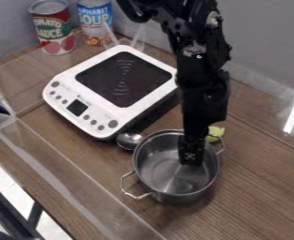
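The black gripper (192, 141) hangs from the arm down into a steel pot (169, 183) with two side handles, near its back rim. Its fingers are dark and overlap, so I cannot tell whether they are open or shut, or if anything is between them. A white portable cooktop (75, 105) sits behind and left of the pot.
A spoon (128, 142) lies between cooktop and pot. A small yellow-green item (216, 132) is partly hidden behind the pot. Tomato sauce (53, 29) and alphabet soup (95, 21) cans stand at back left. The wooden counter is clear on the right.
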